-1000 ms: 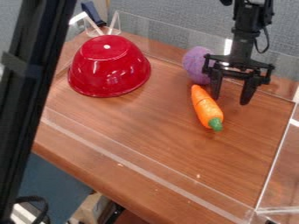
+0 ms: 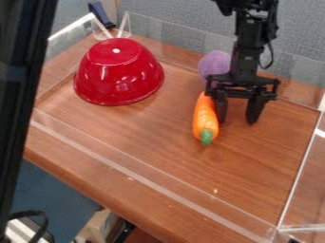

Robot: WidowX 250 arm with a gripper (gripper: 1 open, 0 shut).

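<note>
A black gripper (image 2: 237,102) is lowered to the table just right of an orange toy carrot (image 2: 204,118), whose green tip points toward the front. Its fingers point down and look apart; whether anything is between them is unclear. A purple round object (image 2: 214,63) lies behind the gripper's left side, partly hidden by it. A red upturned bowl (image 2: 118,74) sits at the back left.
The wooden table (image 2: 152,171) is clear in the middle and front. Clear walls or rails run along its edges, with a grey wall (image 2: 172,21) behind.
The gripper has come down and toward the front left. The carrot has shifted slightly left and now lies more nearly straight front to back.
</note>
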